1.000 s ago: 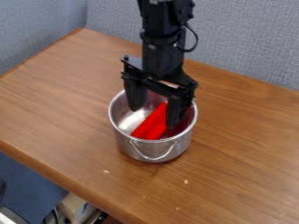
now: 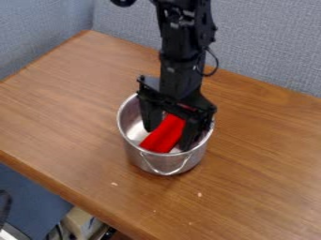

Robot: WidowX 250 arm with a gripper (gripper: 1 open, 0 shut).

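A silver metal pot (image 2: 167, 162) with a wire handle stands on the wooden table. A red object (image 2: 162, 138) lies inside it. My black gripper (image 2: 171, 124) reaches down into the pot from above, open, its fingers on either side over the red object. The fingertips are partly hidden in the pot, and whether they touch the red object I cannot tell.
The wooden table (image 2: 63, 103) is clear to the left and right of the pot. Grey padded walls (image 2: 269, 47) stand behind it. At the lower left, past the table's edge, are some dark items and cables.
My gripper has sunk lower into the pot, over the red object. The pot has stayed in about the same place.
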